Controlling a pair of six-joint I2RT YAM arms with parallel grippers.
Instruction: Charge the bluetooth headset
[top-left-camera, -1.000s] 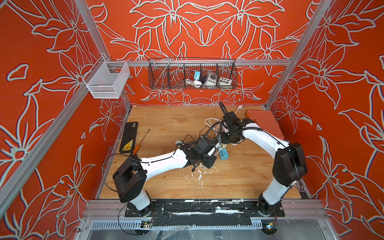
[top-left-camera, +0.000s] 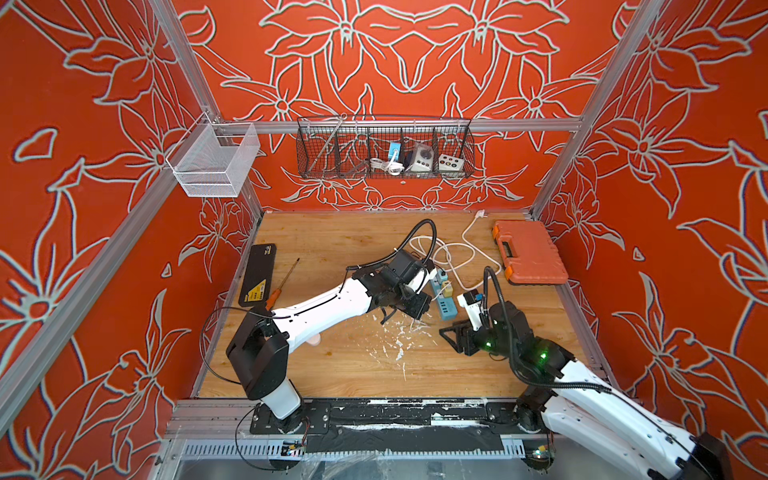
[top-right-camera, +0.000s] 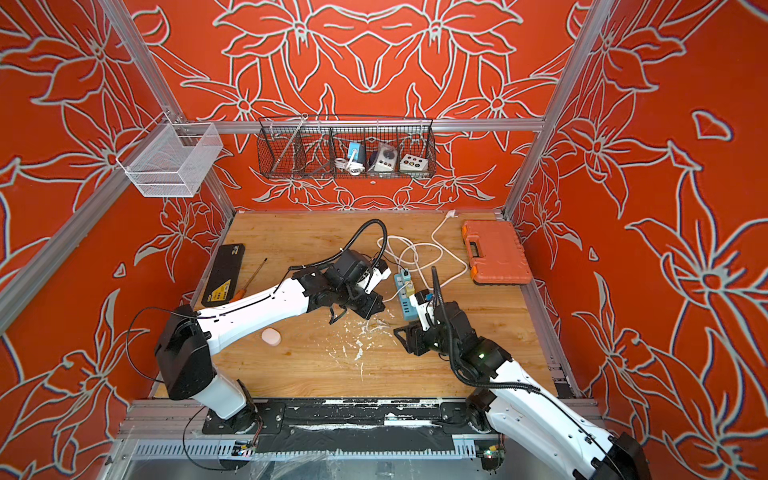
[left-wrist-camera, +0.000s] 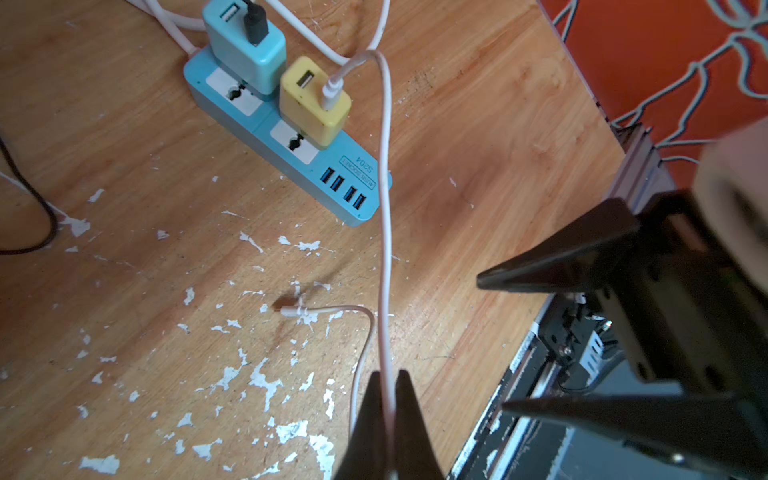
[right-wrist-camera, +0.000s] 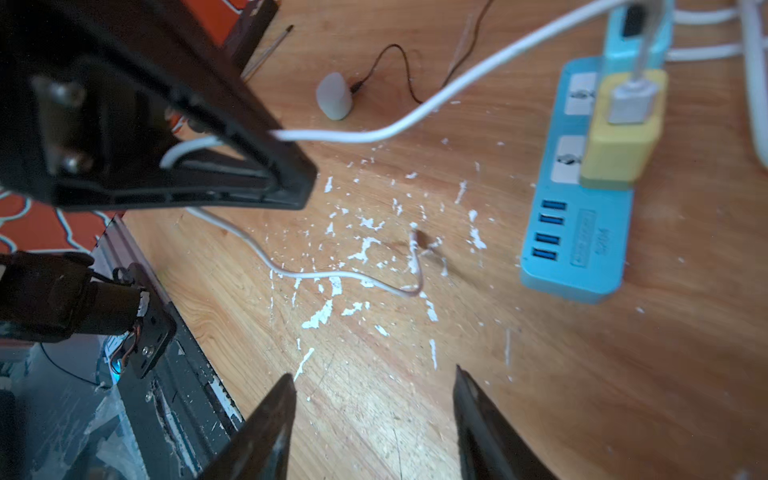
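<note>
A white cable runs from the yellow charger (left-wrist-camera: 313, 102) on the blue power strip (left-wrist-camera: 336, 180) down through my left gripper, which is shut on it. The cable's loose end (left-wrist-camera: 296, 312) hangs or lies over the scuffed tabletop. A small white case (right-wrist-camera: 334, 97) with a black cable, likely the headset's, sits at the back in the right wrist view. My right gripper is open with nothing between its fingers, low at the right front of the power strip.
A blue charger (left-wrist-camera: 240, 44) is also on the strip. An orange toolbox (top-left-camera: 529, 252) lies at back right, a black box (top-left-camera: 257, 272) and screwdriver (top-left-camera: 284, 284) at left. Wire baskets (top-left-camera: 384, 144) hang on the back wall.
My right arm has pulled back from above the power strip toward the front right. My left gripper has risen slightly toward the back.
</note>
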